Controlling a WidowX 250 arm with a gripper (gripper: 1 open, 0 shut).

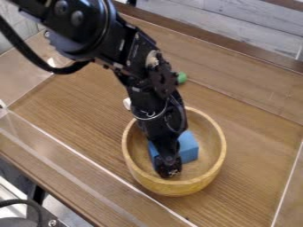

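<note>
A black robot arm reaches down from the top left into a tan wooden bowl (pixel 197 183). Its gripper (pixel 167 151) is inside the bowl, around and over a blue block (pixel 187 144), with the fingers open. The gripper hides part of the block, and whether the fingers touch it I cannot tell.
A small green object (pixel 182 77) and a white object (pixel 128 104) lie behind the bowl, partly hidden by the arm. The wooden table (pixel 66 111) is clear to the left and right. A pale wall runs along the back.
</note>
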